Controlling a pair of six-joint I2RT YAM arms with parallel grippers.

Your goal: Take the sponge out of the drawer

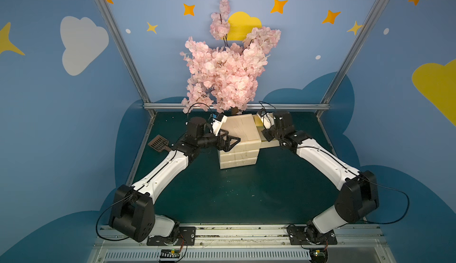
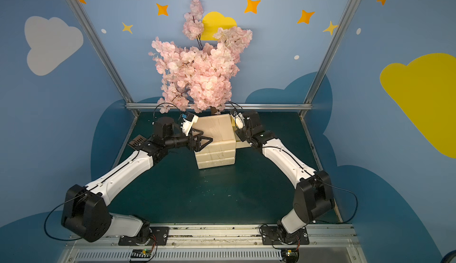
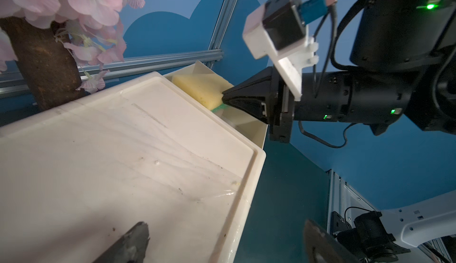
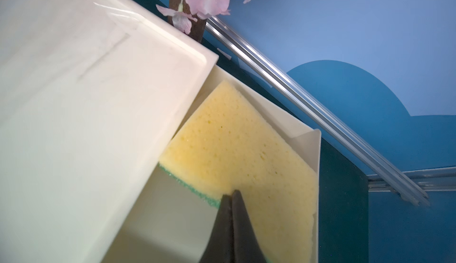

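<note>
The yellow sponge (image 4: 242,139), green on its underside, lies in the pulled-out drawer (image 4: 161,215) on the cabinet's right side. My right gripper is shut with nothing between its fingers; its tips reach the sponge's near edge in the right wrist view. From the left wrist view, the same closed fingertips (image 3: 230,96) point at the sponge (image 3: 201,88). My left gripper (image 1: 236,142) stands open and empty above the front of the cabinet top (image 1: 239,125). Its two fingers (image 3: 128,246) are spread wide at the bottom of its wrist view.
A pink blossom tree (image 1: 228,73) stands right behind the cabinet, its trunk (image 3: 45,63) close to the back edge. A brown slotted spatula (image 1: 159,143) lies at the table's left. The front of the green table (image 1: 228,191) is clear.
</note>
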